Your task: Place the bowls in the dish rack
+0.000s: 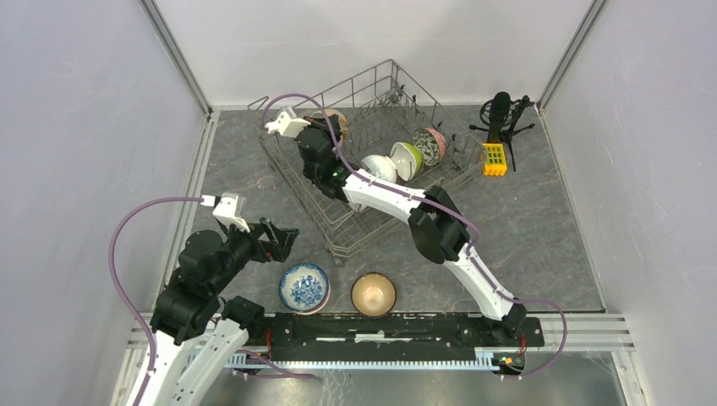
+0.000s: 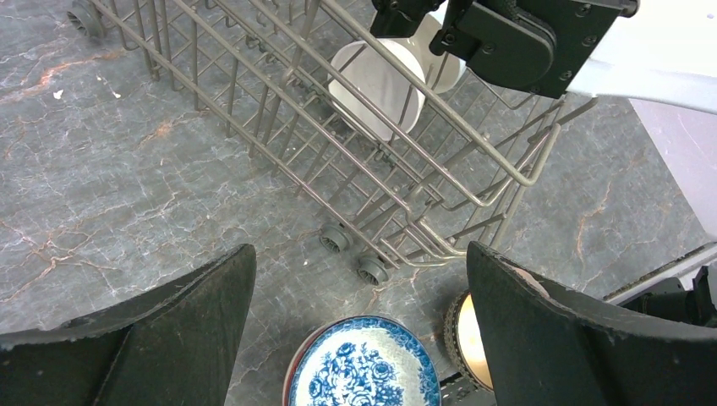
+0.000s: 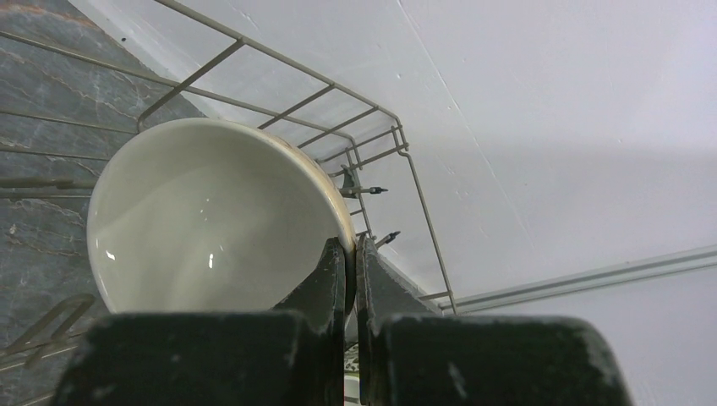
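In the right wrist view, a cream-coloured bowl (image 3: pixel 211 220) stands tilted, its rim between the fingers of my right gripper, which is shut on it. From the top, that bowl (image 1: pixel 342 124) shows only partly beside the dark gripper, over the left back of the wire dish rack (image 1: pixel 355 93). A white bowl (image 1: pixel 380 167), a green-rimmed bowl (image 1: pixel 409 158) and a patterned bowl (image 1: pixel 429 146) lean in the rack. On the counter are a blue-and-white bowl (image 1: pixel 304 288) and a tan bowl (image 1: pixel 374 294). My left gripper is open and empty, above the counter.
A yellow basket (image 1: pixel 495 160) and a black stand (image 1: pixel 502 118) occupy the right back, outside the rack. White walls enclose the sides and back. The counter on the right (image 1: pixel 541 245) is clear at the front. My right arm crosses over the rack.
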